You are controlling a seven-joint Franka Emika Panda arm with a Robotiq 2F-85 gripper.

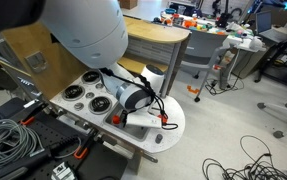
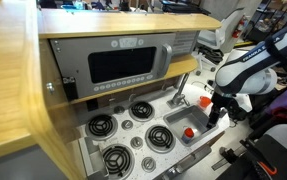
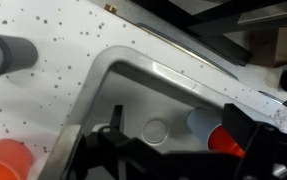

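Observation:
My gripper is over the sink [image 3: 118,97], its dark fingers wide apart at the left and right of the wrist view. No object shows held between them. A red cup-like object [image 3: 219,138] with a pale grey-blue end lies in the sink, close to the right finger and partly hidden by it. Exterior view 2 shows the red object [image 2: 189,132] in the basin, with the gripper to its right. An orange cup [image 3: 7,158] stands on the speckled counter outside the basin.
A grey cylinder [image 3: 11,54] stands on the counter at the wrist view's upper left. Stove burners [image 2: 115,157] lie left of the sink, beneath a microwave [image 2: 123,65]. Open floor [image 1: 228,120] extends to the right of the counter in exterior view 1.

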